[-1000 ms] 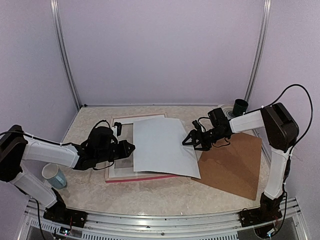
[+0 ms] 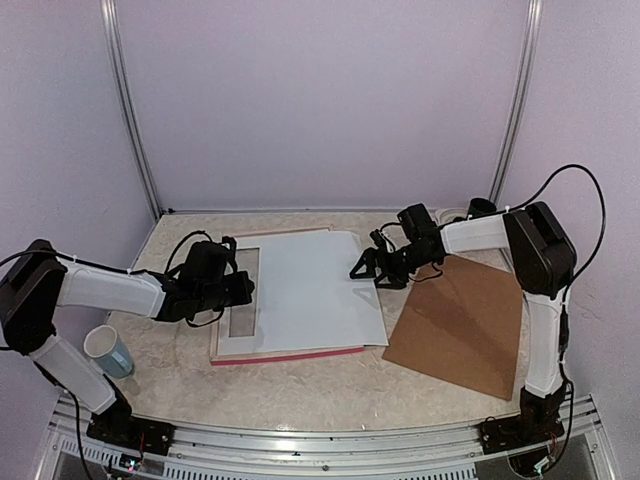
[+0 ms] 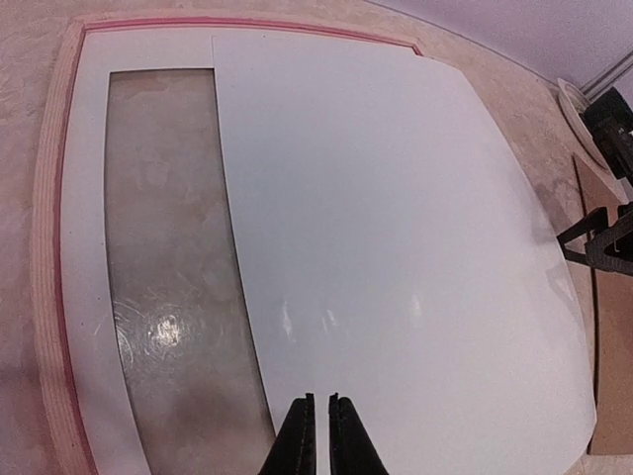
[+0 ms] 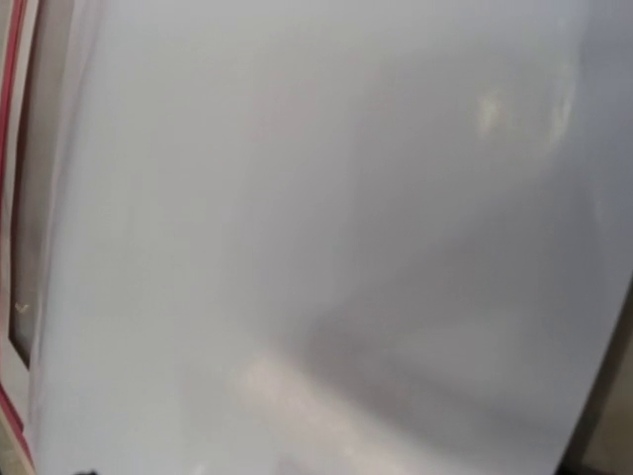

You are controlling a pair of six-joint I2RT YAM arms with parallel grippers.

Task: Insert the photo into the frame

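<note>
The photo, a large white sheet (image 2: 310,290), lies over the frame (image 2: 285,356), which has a pinkish rim. A strip of the frame's inside (image 2: 245,300) shows to the photo's left. On the right, the sheet reaches past the rim. My left gripper is shut, its tips close together over the photo near its left edge; I cannot tell whether they pinch it. At the photo's right side stands my right gripper (image 2: 365,275), open, with the sheet filling most of the right wrist view. A shadow falls on the sheet (image 4: 415,327) there.
To the right lies a brown board (image 2: 460,330), partly under the right arm. A cup with blue (image 2: 108,352) on it stands at the left beside the left arm, and a dark cup (image 2: 481,208) at the back right. The front of the table is clear.
The photo has shifted left across the frame, covering more of its inside. Both grippers have moved left as well, staying at the photo's two sides.
</note>
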